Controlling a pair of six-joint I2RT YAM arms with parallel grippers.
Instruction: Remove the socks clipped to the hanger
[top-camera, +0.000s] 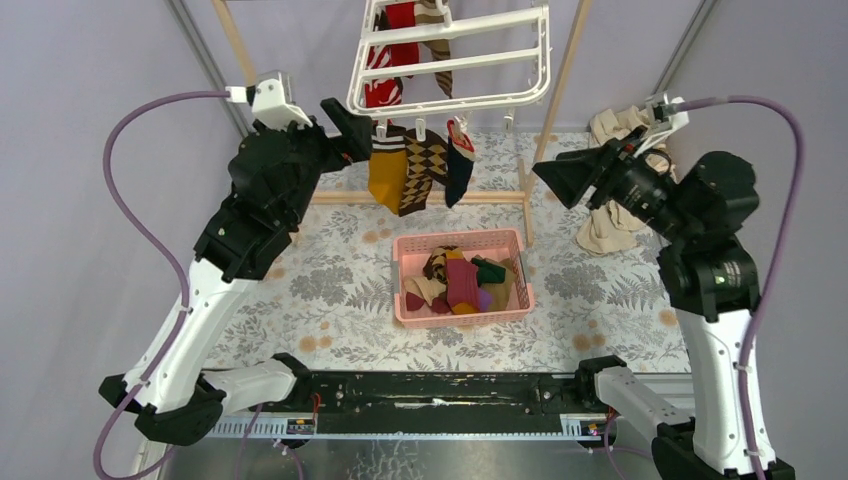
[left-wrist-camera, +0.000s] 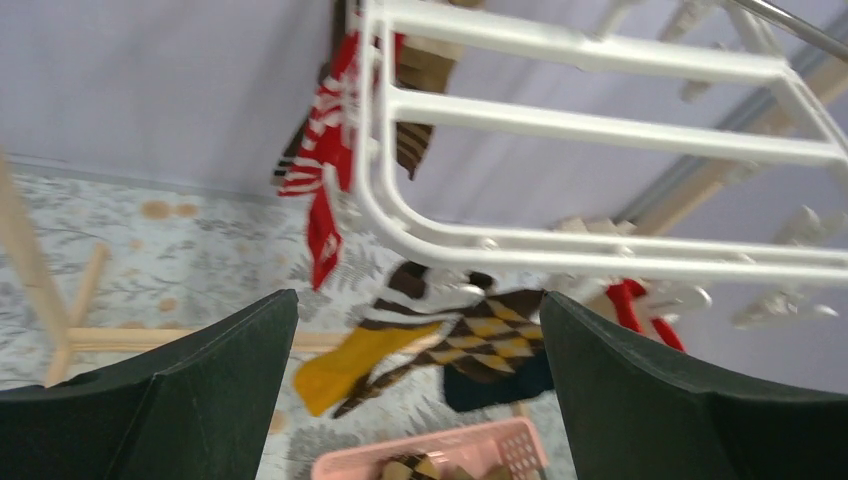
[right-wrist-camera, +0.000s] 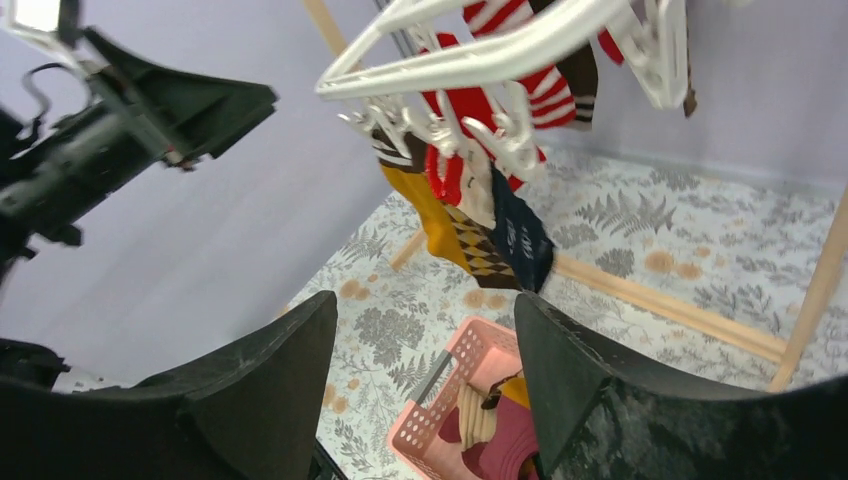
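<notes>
Several socks hang from the white hanger (top-camera: 455, 100). At its front edge are a yellow and brown sock (top-camera: 387, 172), a brown checkered sock (top-camera: 420, 172) and a navy sock (top-camera: 458, 168) with a red and white top, still under its clips. Behind them hangs a red and white patterned sock (left-wrist-camera: 325, 150). My left gripper (top-camera: 345, 130) is open beside the hanger's front left corner, with nothing between its fingers. To the right of the hanger and apart from it, my right gripper (top-camera: 552, 180) stands open and empty; the socks show beyond its fingers (right-wrist-camera: 265, 390).
Below the hanger, a pink basket (top-camera: 398, 270) holds several socks on the patterned floor. Wooden stand bars (top-camera: 560, 85) rise beside the hanger. A beige cloth heap (top-camera: 605, 230) lies at the back right. Floor around the basket is clear.
</notes>
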